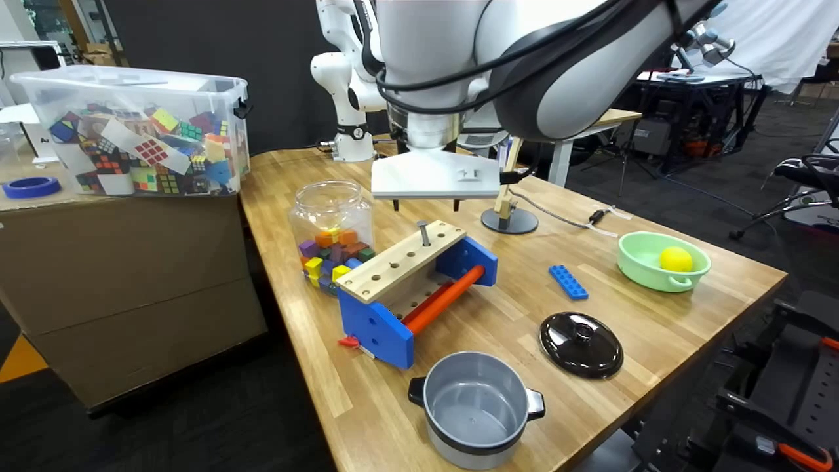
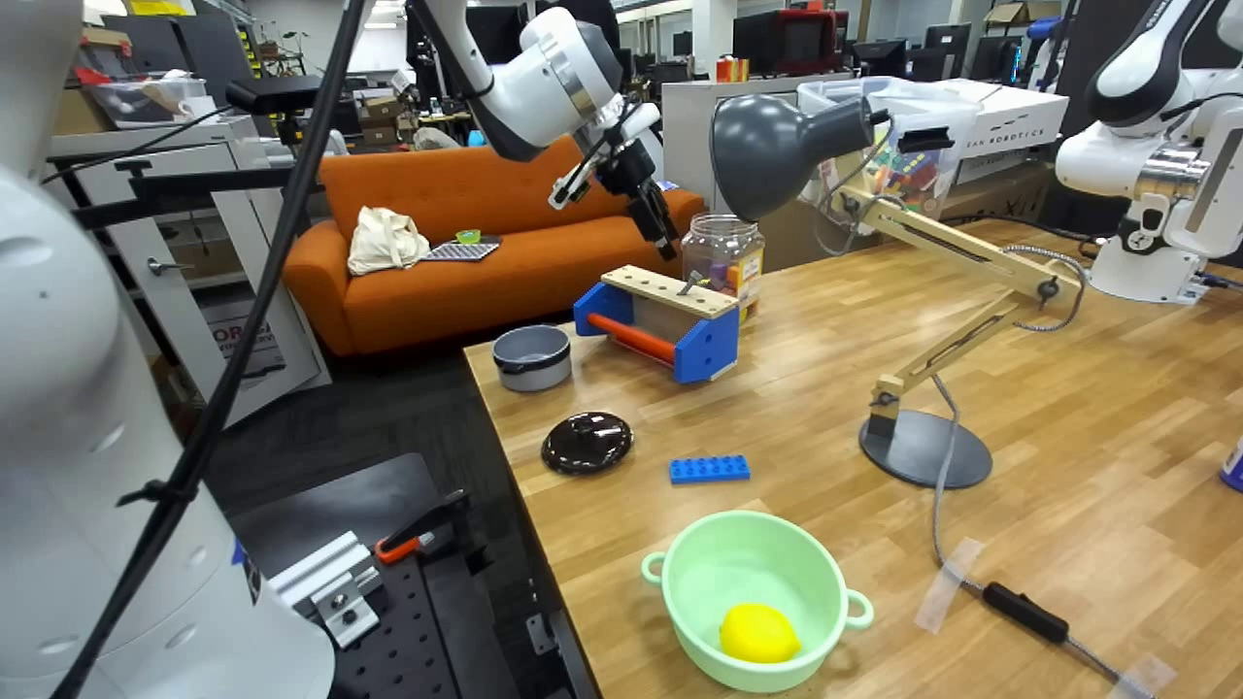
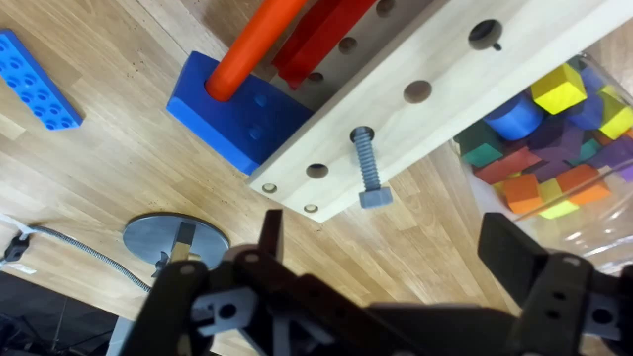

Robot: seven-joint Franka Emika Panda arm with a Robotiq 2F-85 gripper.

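A toy workbench with a pale wooden top point(image 1: 393, 271), blue end pieces and an orange bar stands on the table. In one hole of that top sits a grey bolt point(image 3: 369, 169), leaning, its hex head up and its threaded end in the hole. My gripper is open, its black fingers wide apart with nothing between them. Exterior view 2 shows the gripper point(image 2: 666, 247) above the workbench, clear of the bolt point(image 2: 692, 281). In exterior view 1 the white wrist plate hides most of the gripper, leaving only the fingertips point(image 1: 395, 205) below it.
Beside the workbench stands a clear jar point(image 1: 331, 200) of coloured blocks. A grey pot point(image 1: 476, 401), a black lid point(image 1: 581, 345), a blue brick point(image 1: 567, 282) and a green bowl point(image 1: 645, 271) holding a yellow ball point(image 1: 675, 259) are spread around. A lamp point(image 2: 778, 151) rises near the arm.
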